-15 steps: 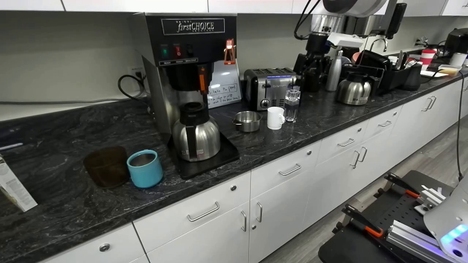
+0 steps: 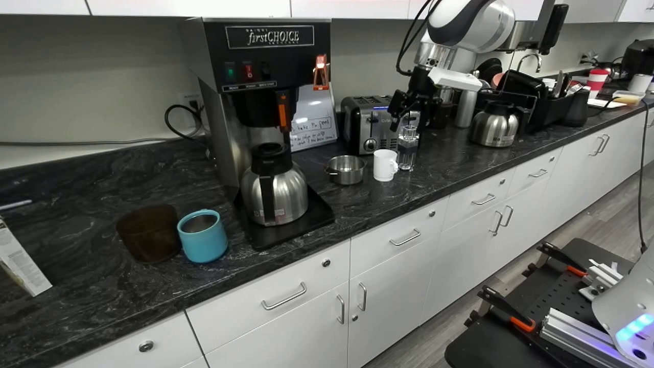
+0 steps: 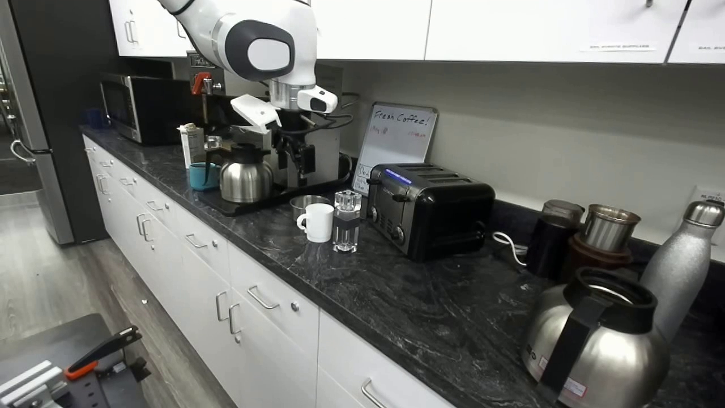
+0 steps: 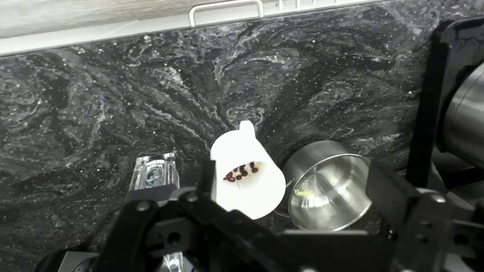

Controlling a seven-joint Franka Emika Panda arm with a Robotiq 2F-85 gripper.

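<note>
Above the counter, my gripper (image 2: 399, 114) hangs open near the toaster's front, with no object held between its fingers. In the wrist view its two dark fingers (image 4: 207, 179) are wide apart. Below them stands a white mug (image 4: 247, 195), upright, several dark red pieces visible inside it. Close beside the mug is a small steel pot (image 4: 324, 199) with a few yellowish bits in it. A clear glass bottle with a dark band (image 3: 346, 221) stands on the mug's other side, partly covered by the gripper in the wrist view.
A toaster (image 3: 428, 204) stands behind the bottle. The coffee maker (image 2: 270, 58) with its steel carafe (image 2: 276, 190) is beyond the pot. A blue mug (image 2: 203, 236) sits farther left. Bare counter (image 4: 149, 90) lies between the mug and the front edge.
The arm has moved left in exterior view 1, bringing the gripper from beside the toaster to above the bottle and mug area. The objects on the counter have not moved.
</note>
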